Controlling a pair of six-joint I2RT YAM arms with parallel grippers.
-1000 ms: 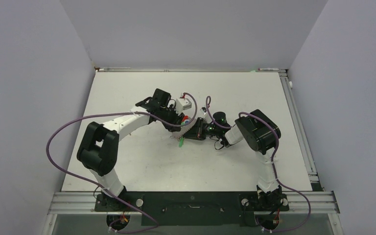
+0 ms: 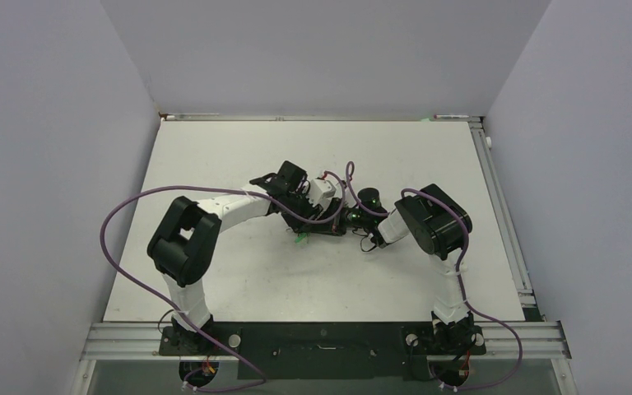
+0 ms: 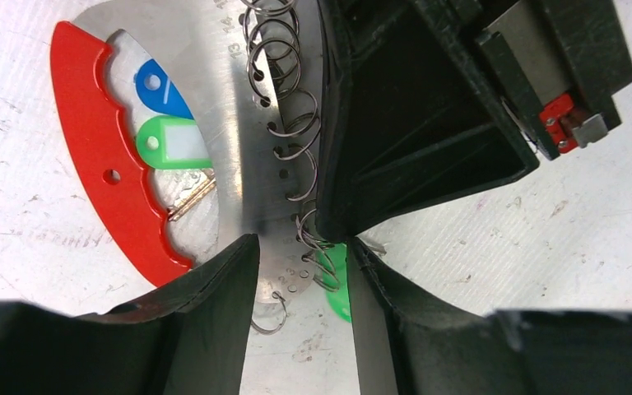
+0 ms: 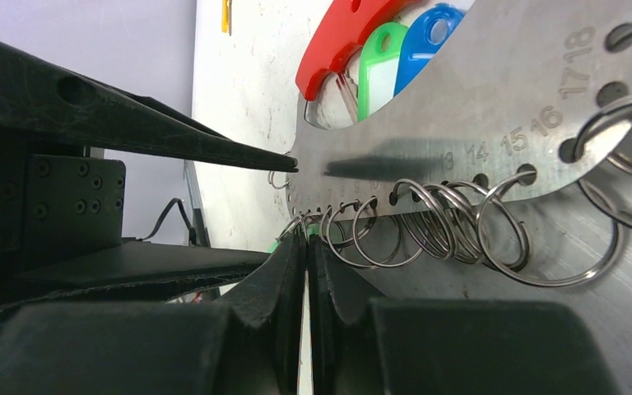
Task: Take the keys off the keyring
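Observation:
In the left wrist view a steel plate [image 3: 243, 189] with numbered holes and wire rings [image 3: 300, 132] lies beside a red notched part [image 3: 90, 132], a blue tag [image 3: 164, 95], a green tag [image 3: 173, 148] and a metal key. Another green tag [image 3: 337, 292] hangs by the rings. My left gripper stands open over the plate's lower end and that tag. My right gripper is shut on something small among the rings at the plate's edge, apparently a ring; the exact part is hard to tell.
Both arms crowd the middle of the white table [image 2: 214, 148], their grippers very close together. The table is clear around them, with grey walls at the back and sides.
My left arm has moved right and slightly toward the front, closer to the right gripper, covering more of the plate. The right arm has stayed in place.

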